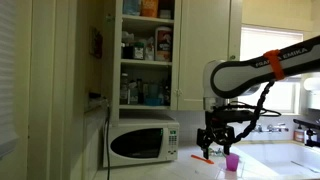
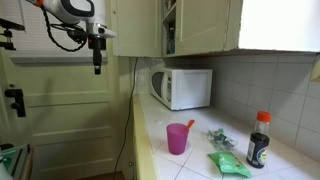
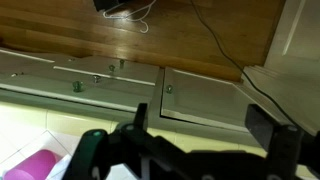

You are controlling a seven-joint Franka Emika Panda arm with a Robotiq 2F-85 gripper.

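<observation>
My gripper (image 1: 216,142) points downward with its fingers open and nothing between them. In the wrist view, the dark fingers (image 3: 132,148) are spread wide above the cabinet fronts and the counter's edge. A pink cup (image 2: 178,138) stands upright on the white counter, well away from the gripper. Only part of this cup (image 3: 35,165) enters the wrist view, at the lower left corner. Close by the cup is a reddish-orange-handled object. A green packet (image 2: 228,163) lies flat in front of a dark, red-capped bottle (image 2: 259,140).
A white microwave (image 2: 182,88) occupies the counter's far end. Grey-green leafy material (image 2: 220,138) lies near the tiled wall. Open shelves (image 1: 146,52) hold several containers. A dark cable (image 3: 225,48) crosses the floor. The reddish-orange-handled object lies on the counter (image 2: 158,122) between cup and microwave.
</observation>
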